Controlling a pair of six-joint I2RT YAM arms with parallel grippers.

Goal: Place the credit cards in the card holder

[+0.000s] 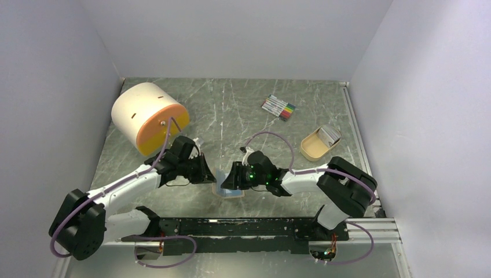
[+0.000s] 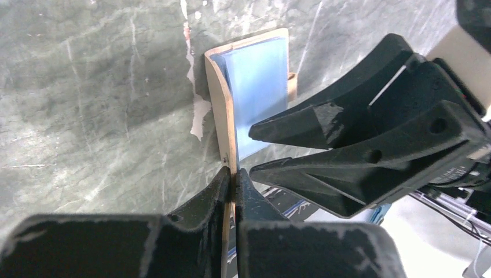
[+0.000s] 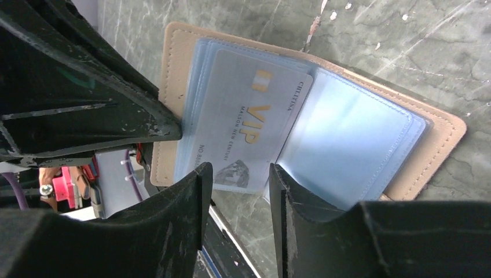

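The open card holder (image 3: 437,119), tan with clear bluish sleeves, lies low over the table at the front centre. A silver VIP card (image 3: 246,116) rests at its left sleeve; whether all of it sits under the film I cannot tell. My left gripper is shut on the holder's tan left edge, which stands raised between its fingers. Over the holder's near side, my right gripper is part open, one finger on either side of the card's near end, gripping nothing that I can see. The right sleeve (image 3: 353,139) looks empty.
At the right stands a tan box (image 1: 312,147) with several cards (image 1: 330,136) in it. Coloured markers (image 1: 278,108) lie at the back, and a big cream cylinder (image 1: 142,113) stands back left. Bare table separates them.
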